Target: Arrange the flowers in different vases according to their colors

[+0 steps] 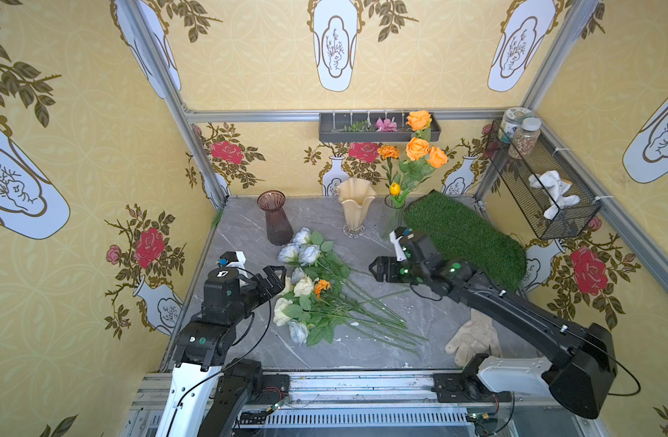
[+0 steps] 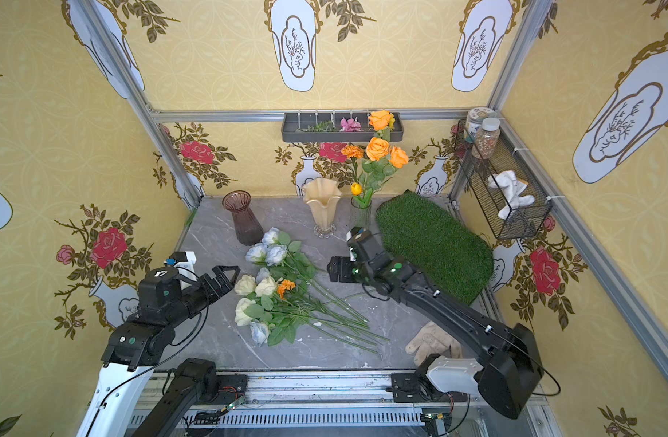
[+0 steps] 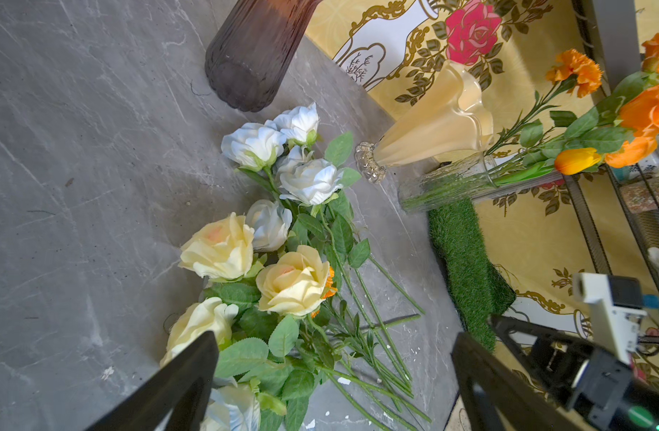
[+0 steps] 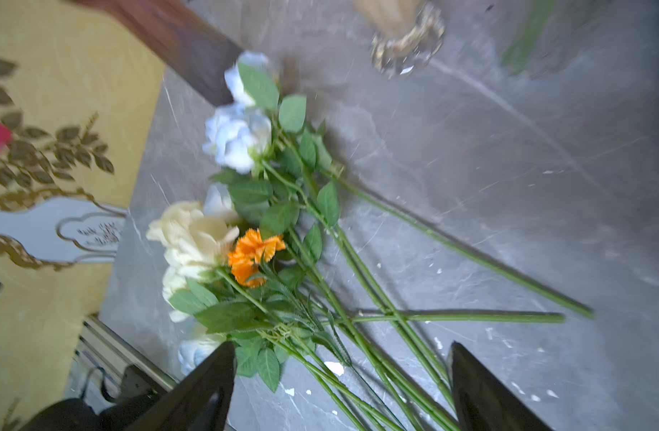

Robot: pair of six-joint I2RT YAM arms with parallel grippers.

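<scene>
Blue-white roses [image 1: 309,254], cream roses [image 1: 303,285] and one orange carnation [image 1: 321,287] lie in a pile mid-table, stems toward the right. Behind them stand an empty purple vase [image 1: 277,220] and an empty cream fluted vase [image 1: 356,204]. A clear glass vase [image 2: 360,213] holds orange roses [image 2: 377,149], an orange carnation and a yellow tulip [image 2: 356,188]. My left gripper is open just left of the blooms, holding nothing. Above the stems' right side hangs my right gripper, its fingers apart and nothing held.
Green turf [image 2: 436,244] covers the back right. A beige glove [image 1: 474,337] lies at the front right. The wire basket [image 2: 512,182] on the right wall holds jars and a white cloth. Bare table lies between the stems and the clear vase.
</scene>
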